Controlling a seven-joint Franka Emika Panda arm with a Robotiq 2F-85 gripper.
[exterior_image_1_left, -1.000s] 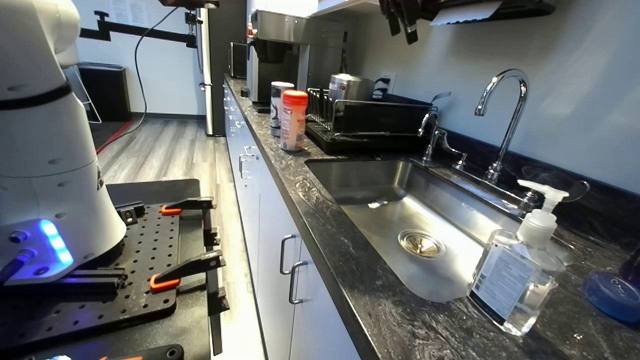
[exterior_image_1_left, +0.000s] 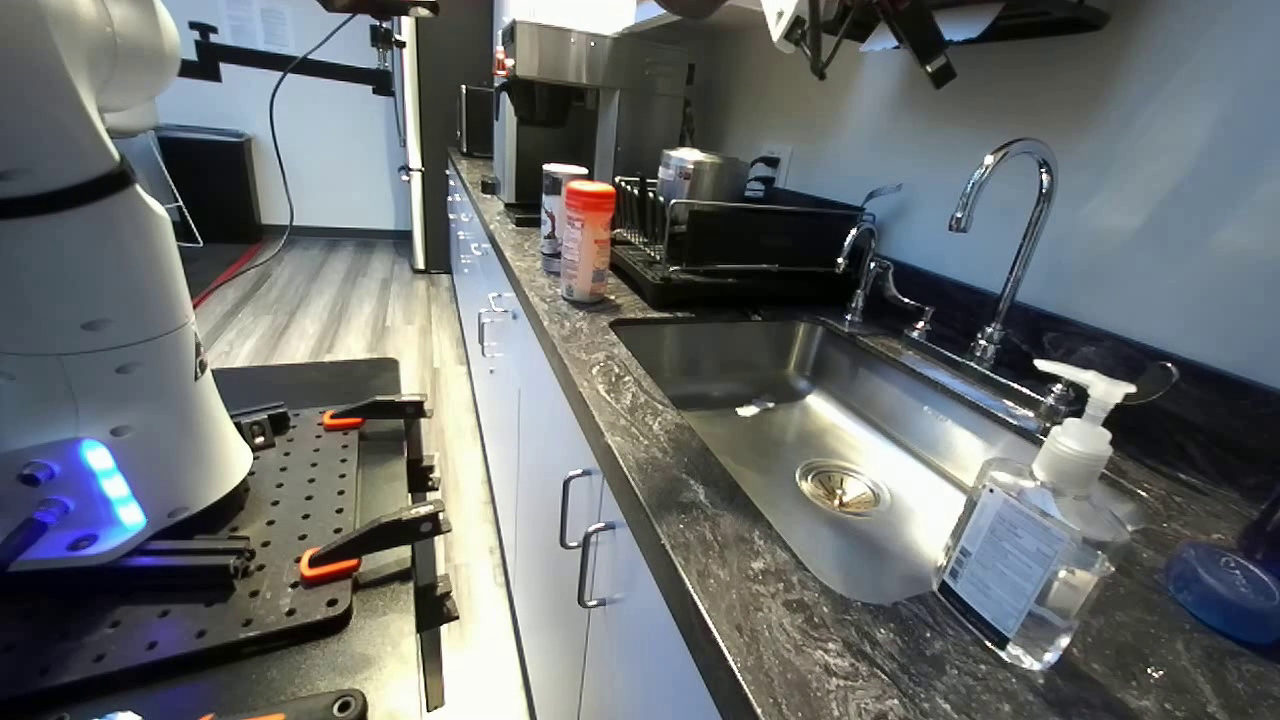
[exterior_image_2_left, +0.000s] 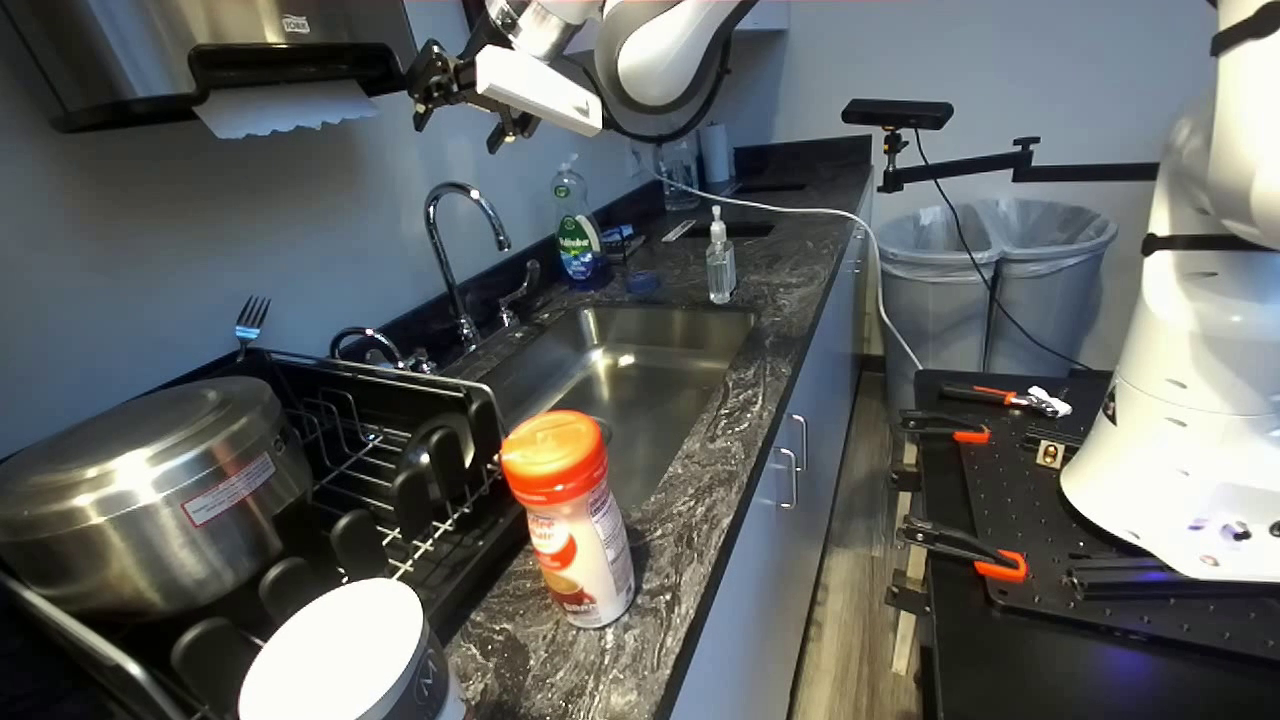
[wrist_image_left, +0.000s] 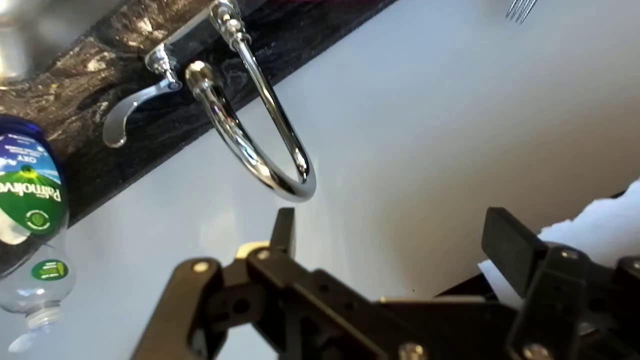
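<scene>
My gripper is open, its fingers wide apart and only blank wall showing between them. High over the sink area it hangs near the wall, as the gripper (exterior_image_2_left: 458, 130) in exterior view 2 shows. A white paper towel (wrist_image_left: 591, 231) hangs behind the right finger in the wrist view, apart from the gap. The same paper towel (exterior_image_2_left: 286, 108) sticks out of a steel dispenser (exterior_image_2_left: 306, 36) on the wall. Below the gripper curves the chrome faucet (wrist_image_left: 264, 165).
Beside the steel sink (exterior_image_1_left: 768, 420) stand a clear pump bottle (exterior_image_1_left: 1026, 552) and a dish soap bottle (exterior_image_2_left: 578, 234). A dish rack (exterior_image_1_left: 768, 234) holds a steel pot (exterior_image_2_left: 156, 480). A red-capped canister (exterior_image_2_left: 570, 516) is on the counter. The counter's front strip is mostly free.
In exterior view 1 the gripper has shifted right along the wall, now in front of the paper towel's dispenser. More of the white wrist shows at the top edge. Counter objects have not moved.
</scene>
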